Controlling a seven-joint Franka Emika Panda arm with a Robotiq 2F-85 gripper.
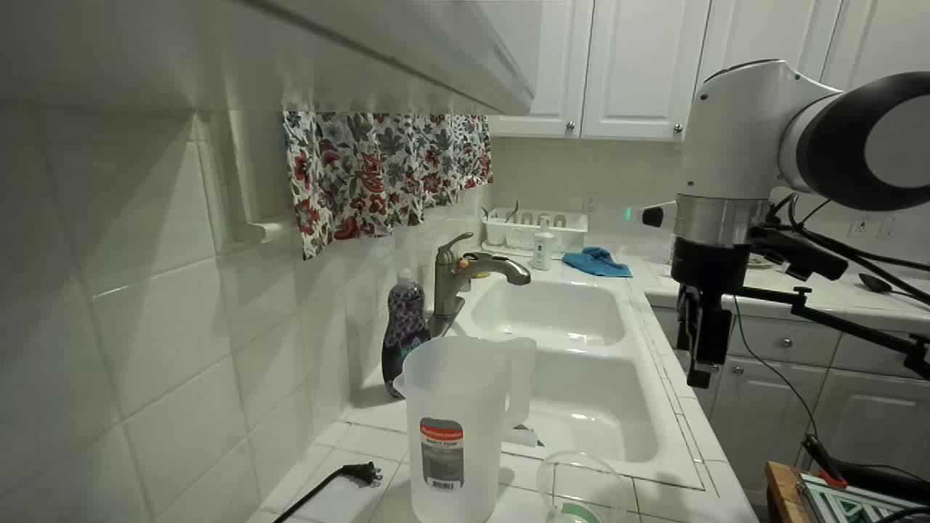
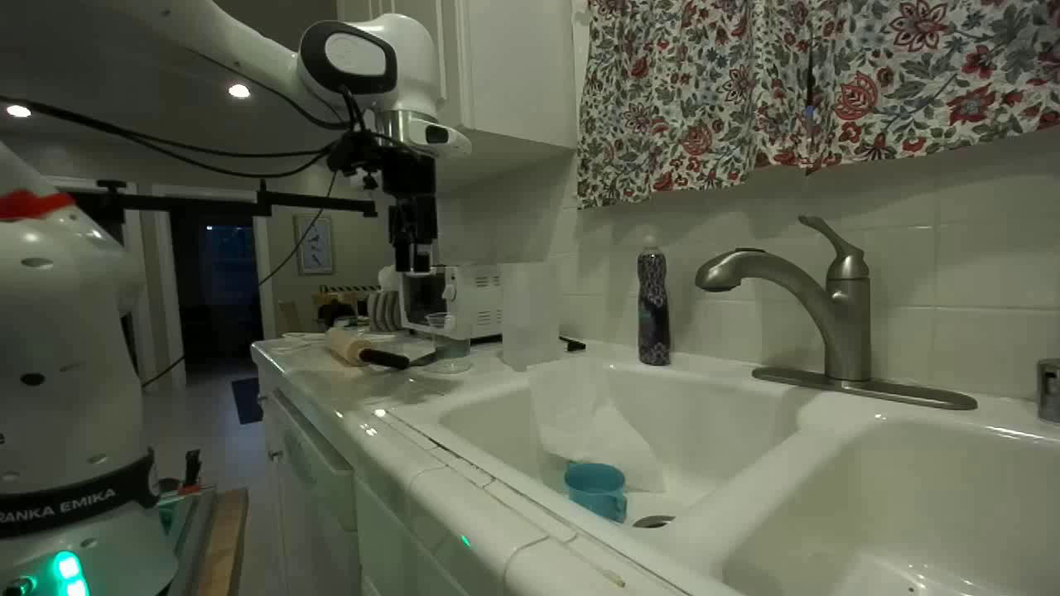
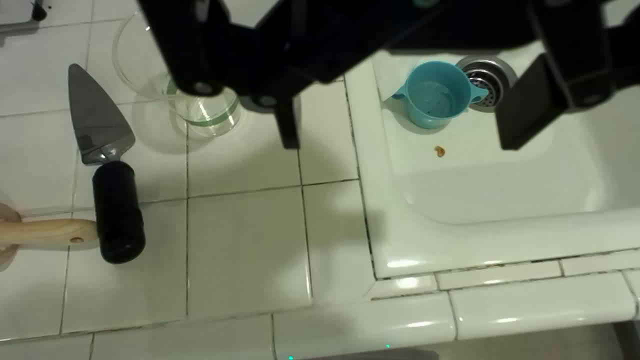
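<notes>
My gripper is open, its two dark fingers wide apart with nothing between them. It hangs above the counter's front edge by the sink, pointing down. Inside the nearer basin a blue cup stands beside the drain, well below the fingers. On the counter are a clear cup with a green band, a cake server with a black handle, and a wooden rolling pin. A tall translucent pitcher stands at the sink's end; in the second exterior view it looks pale and blurred.
A faucet and a dark soap bottle stand along the tiled wall. A black plug lies near the pitcher. Past the second basin are a blue cloth and a white dish rack. Bare tiles lie along the counter's front.
</notes>
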